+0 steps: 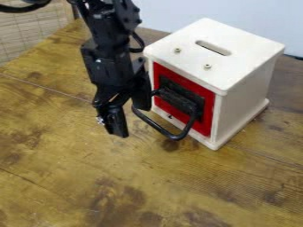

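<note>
A white wooden box (239,93) with a slot in its top and a red front panel (204,122) stands at the right. A black piece with a looped handle (175,136) juts from the red front toward the lower left. My black gripper (112,120) hangs low just left of the handle, pointing down; whether its fingers are open or shut is hard to make out.
The wooden table (83,186) is clear in front and to the left. A pale wall lies behind the box, and a woven mat (24,35) shows at the back left.
</note>
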